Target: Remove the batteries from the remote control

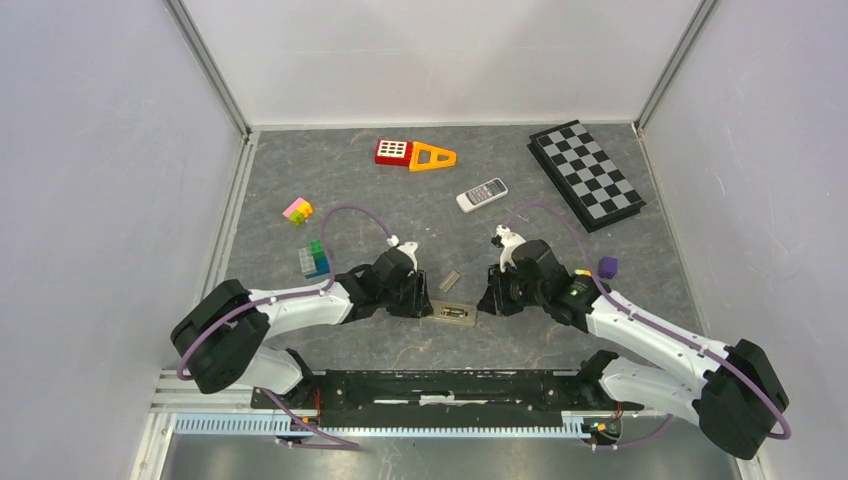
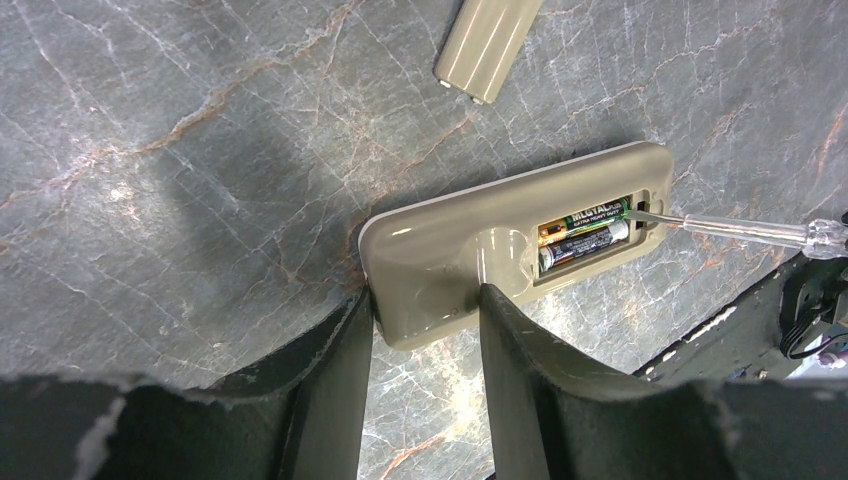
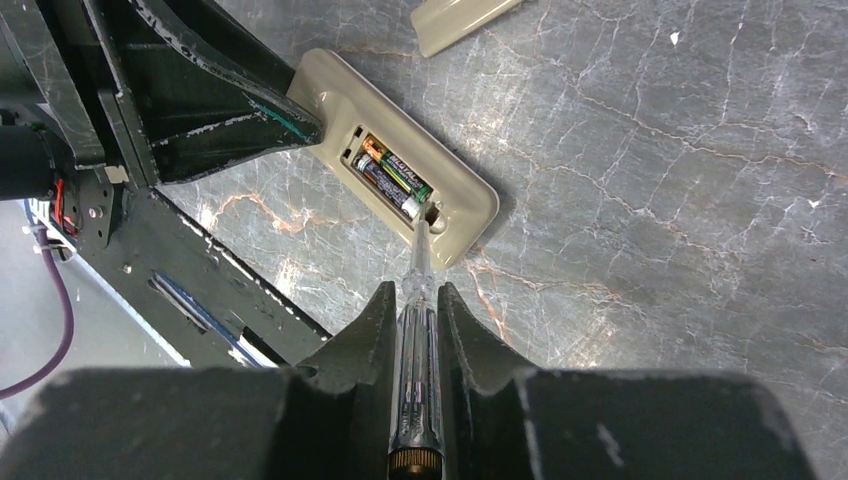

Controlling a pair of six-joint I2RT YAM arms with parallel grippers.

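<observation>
The beige remote control (image 2: 440,240) lies back side up on the table, its battery bay uncovered. Two batteries lie in the bay, a green-and-orange one (image 2: 585,222) and a black-and-silver one (image 2: 584,246). My left gripper is shut on the remote's left end, one finger at the short end and one at the near long side. A clear-handled screwdriver (image 3: 415,370) is held by my right gripper, shut around its handle. The screwdriver's tip reaches into the bay at the batteries' right end; exact contact cannot be told. The loose battery cover (image 2: 490,45) lies behind the remote.
A white remote (image 1: 482,195), a checkered board (image 1: 588,175), a red-and-yellow toy (image 1: 415,155), and toy blocks (image 1: 314,260) lie farther off. A purple cube (image 1: 608,267) sits right of the right arm. Bare table surrounds the cover.
</observation>
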